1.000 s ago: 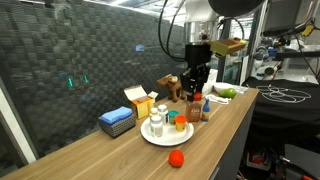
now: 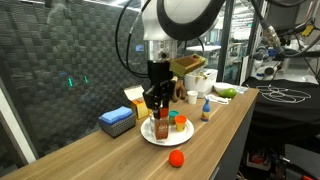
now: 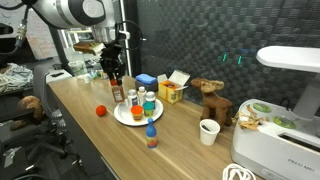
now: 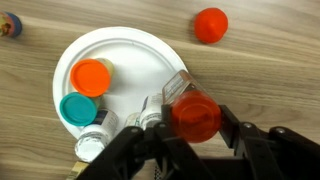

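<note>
A brown bottle with an orange-red cap (image 4: 196,117) hangs upright below my gripper (image 2: 160,106), which is shut on its top. In exterior view 1, the bottle's body (image 2: 161,130) overlaps the front of a white plate (image 2: 183,153); whether its base touches the plate is unclear. On the plate stand an orange cup (image 4: 90,77), a teal cup (image 4: 78,109) and small white bottles (image 4: 92,143). The second exterior view also shows the gripper (image 3: 115,77) above the held bottle (image 3: 118,92). The gripper's fingertips are on either side of the cap in the wrist view.
A red ball (image 2: 176,158) lies in front of the plate. Behind it are a blue-topped box (image 2: 116,121) and a yellow box (image 3: 172,88). A blue bottle (image 3: 151,133), brown deer figure (image 3: 214,110) and white paper cup (image 3: 209,131) stand farther along. Bare wood lies at the near left.
In exterior view 1, the arm has carried the bottle leftward, from right of the plate, past the orange cup, to in front of the white bottles. The ball and plate have stayed put.
</note>
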